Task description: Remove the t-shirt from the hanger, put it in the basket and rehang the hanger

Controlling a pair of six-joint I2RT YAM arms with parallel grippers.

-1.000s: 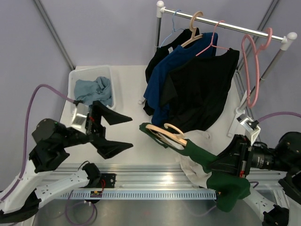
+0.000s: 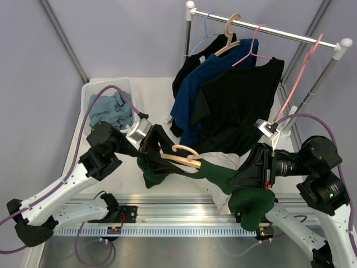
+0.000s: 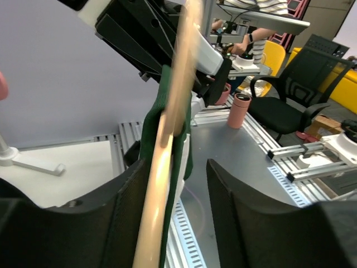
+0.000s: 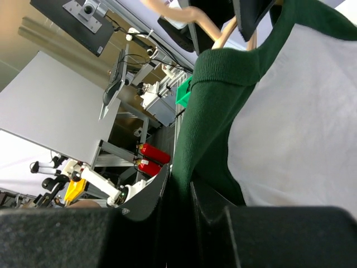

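A green and light grey t-shirt [image 2: 225, 178] on a wooden hanger [image 2: 181, 159] is held between both arms low at the centre. My left gripper [image 2: 163, 154] surrounds the hanger's end; in the left wrist view the wood [image 3: 150, 223] lies between its fingers, which look part open. My right gripper [image 2: 251, 178] is shut on the green collar; in the right wrist view the collar fabric [image 4: 206, 111] runs down into its fingers, with the grey body to the right. The hanger's hook shows at the top of that view.
A rail [image 2: 268, 30] at the back right carries dark garments [image 2: 234, 106] and one empty pink hanger. A white bin [image 2: 89, 95] with blue-grey cloth stands at the back left. The table is bare between bin and rail.
My left gripper has moved right onto the hanger's end. My right gripper has shifted left and toward the back with the shirt.
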